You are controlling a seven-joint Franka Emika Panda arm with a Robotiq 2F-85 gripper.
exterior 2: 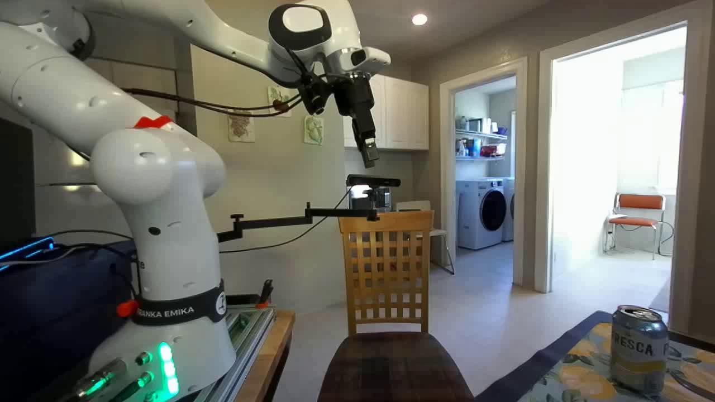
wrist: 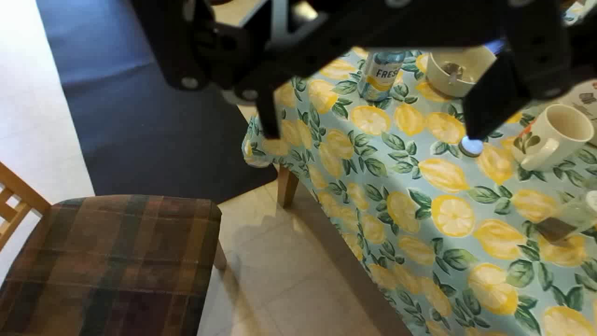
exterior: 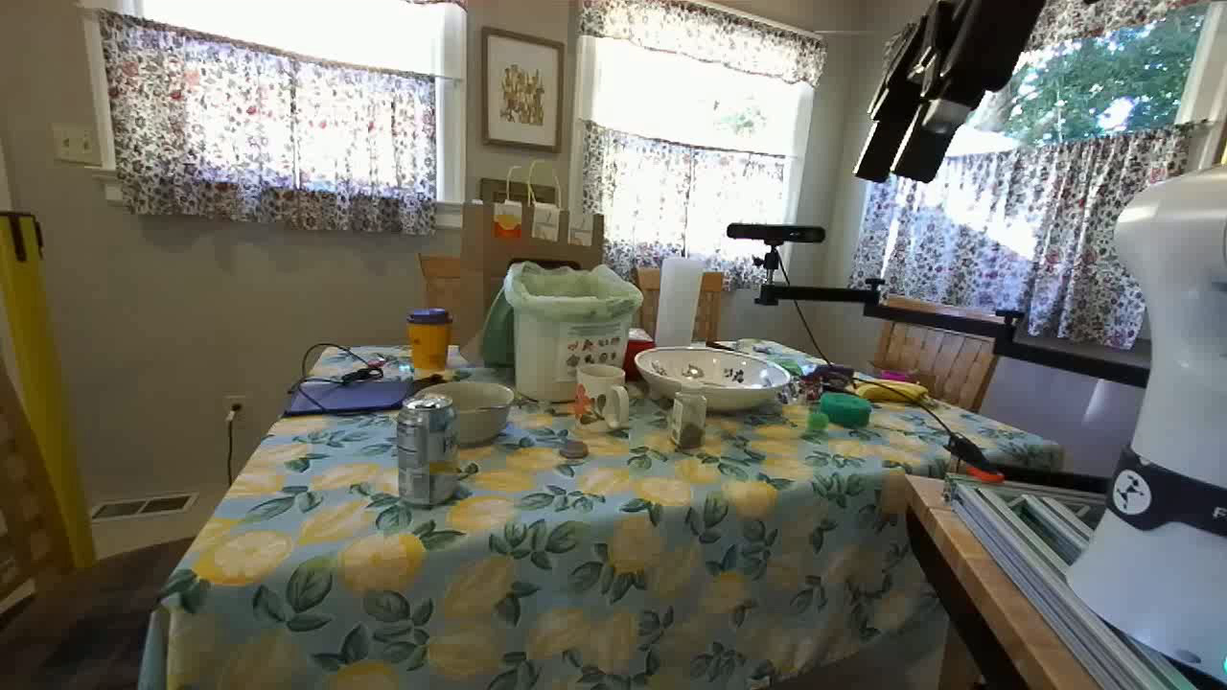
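Wide apart in the wrist view, the two fingers of my gripper stand open with nothing between them. In exterior view 1 the gripper (exterior: pixel 900 161) hangs high at the upper right, well above the table; exterior view 2 shows the gripper (exterior 2: pixel 370 153) pointing down in the air. On the lemon-patterned tablecloth are a silver Fresca can (exterior: pixel 427 454), a pale bowl (exterior: pixel 469 412), a white mug (exterior: pixel 600 401), a small glass shaker (exterior: pixel 689 419) and a small round disc (exterior: pixel 574 449). The can (wrist: pixel 382 75) is partly hidden by the gripper body in the wrist view.
A lined white bin (exterior: pixel 541 356), a wide white bowl (exterior: pixel 713 379), an orange cup with a purple lid (exterior: pixel 428 341) and a green round item (exterior: pixel 845 408) occupy the back. A camera arm (exterior: pixel 943 314) crosses at right. The table's front is clear. A chair (wrist: pixel 112 252) stands beside it.
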